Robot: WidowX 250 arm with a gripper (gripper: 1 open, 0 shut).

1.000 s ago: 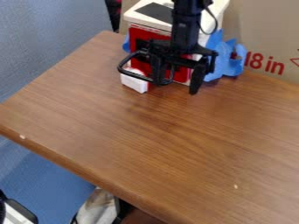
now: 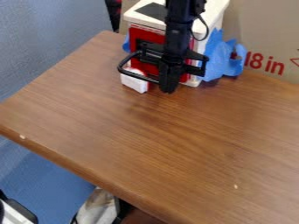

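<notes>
The black gripper point(image 2: 167, 80) hangs at the top middle of the view, in front of a white-and-red box point(image 2: 142, 39) at the back of the wooden table. Its fingers point down. A small white block point(image 2: 135, 81) sits at the foot of the red front, just left of the fingers, partly behind the box's black handle. Whether the fingers hold anything, and how far apart they are, I cannot tell.
Blue crumpled material point(image 2: 222, 55) lies around the box. A cardboard panel point(image 2: 268, 35) with red lettering stands behind. The wooden table point(image 2: 152, 157) is bare in front, its edge running along the lower left.
The gripper has shifted left and a little up, and its fingertips now sit nearer the white block. The box and table look unchanged.
</notes>
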